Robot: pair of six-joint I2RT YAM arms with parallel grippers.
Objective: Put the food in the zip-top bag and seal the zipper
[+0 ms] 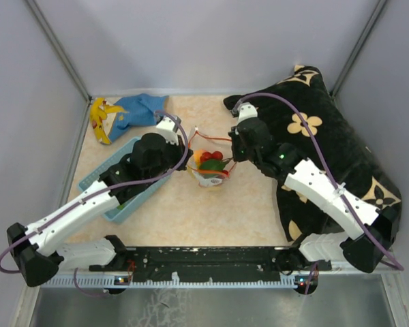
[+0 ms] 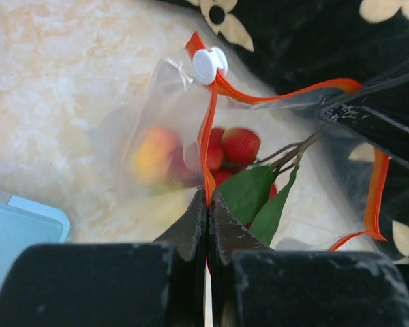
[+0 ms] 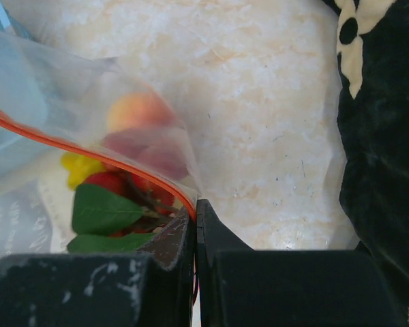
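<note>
The clear zip top bag [image 1: 211,174] hangs open at the centre, its orange rim held on both sides, with red and yellow-orange fruit [image 2: 240,144] and green leaves [image 2: 249,197] inside. My left gripper is shut on the rim at one side, near the white slider [image 2: 207,65]. My right gripper is shut on the rim at the other side; the orange strip runs into its fingers.
A pale blue tray [image 1: 109,211] lies at left, partly under the left arm. A blue and yellow cloth [image 1: 133,114] is at the back left. A black floral cushion [image 1: 307,122] fills the right.
</note>
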